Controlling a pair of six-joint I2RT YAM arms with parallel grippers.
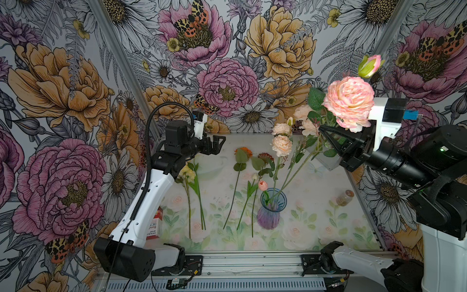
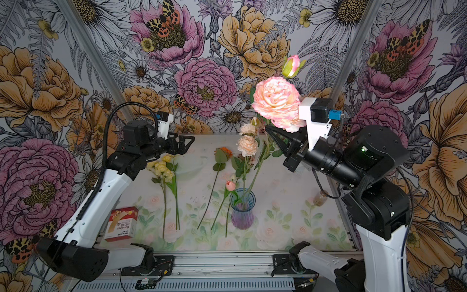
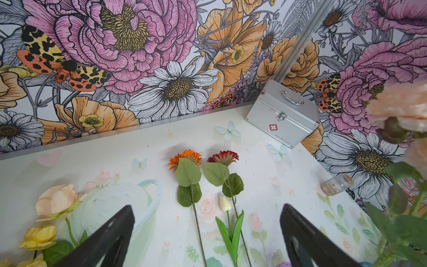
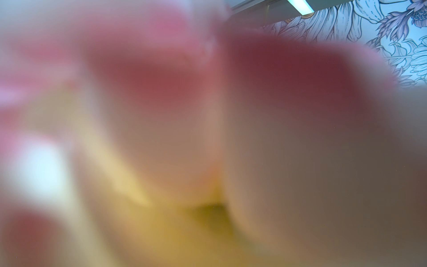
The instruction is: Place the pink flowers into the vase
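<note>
A large pink rose (image 1: pixel 349 103) with a bud stands upright at the right, beside my right gripper (image 1: pixel 329 135), which is shut on its stem. The stem slants down to the mouth of the blue-purple glass vase (image 1: pixel 269 216); how deep it sits cannot be told. Paler peach-pink flowers (image 1: pixel 282 145) stand in the vase as well. Blurred pink petals (image 4: pixel 151 84) fill the right wrist view and hide its fingers. My left gripper (image 1: pixel 221 141) hangs open and empty over the left side of the table, its fingers (image 3: pixel 109 235) wide apart in the left wrist view.
Yellow flowers (image 2: pixel 163 168), an orange flower (image 3: pixel 186 158), a red flower (image 3: pixel 223 157) and tulips lie left of the vase. A silver case (image 3: pixel 282 113) stands at the back right, a small jar (image 1: pixel 345 197) on the right. A bandage box (image 2: pixel 121 223) sits front left.
</note>
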